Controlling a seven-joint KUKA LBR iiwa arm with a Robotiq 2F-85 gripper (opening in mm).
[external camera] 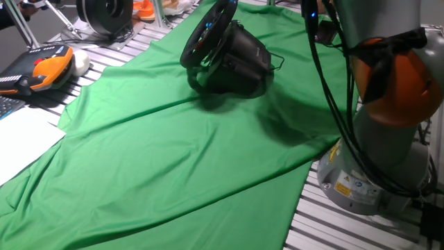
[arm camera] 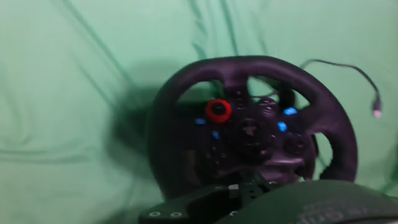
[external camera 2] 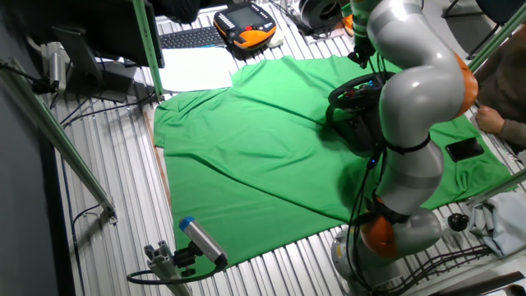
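A black racing steering wheel (arm camera: 249, 62) on its black base (external camera: 243, 66) rests on the green cloth, its rim tilted up. Small blue lights and a red-ringed dial show on its hub in the wrist view. Dark parts of my gripper cover the lower part of the wheel in that view. They are blurred, so I cannot make out how the fingers stand or whether they touch the wheel. In exterior view 1 the gripper lies outside the picture.
Wrinkled green cloth (external camera 2: 246, 181) spreads clear in front of the wheel. A phone (external camera 2: 464, 149) lies on its right part. Left of it are white paper (external camera 2: 196, 69) and an orange-black teach pendant (external camera 2: 245, 26). A camera (external camera 2: 203, 240) stands at the near edge.
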